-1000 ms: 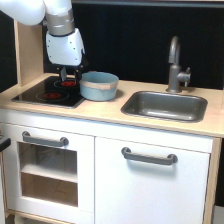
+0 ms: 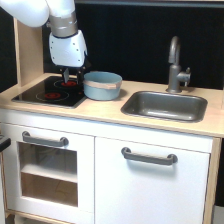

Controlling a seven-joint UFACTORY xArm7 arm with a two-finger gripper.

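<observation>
A light blue pot [image 2: 103, 88] stands on the wooden counter, just right of the black hob [image 2: 50, 93] with red rings. My gripper [image 2: 73, 74] is above the hob at the pot's upper left, its dark fingers small in the view; whether they are open or shut is hard to make out.
A steel sink [image 2: 165, 104] with a grey tap [image 2: 175, 70] is at the right. The counter front [image 2: 120, 120] runs above two white cabinet doors with grey handles. A wooden side panel stands at the back left.
My gripper and arm have shifted very slightly. The pot appears in nearly the same place.
</observation>
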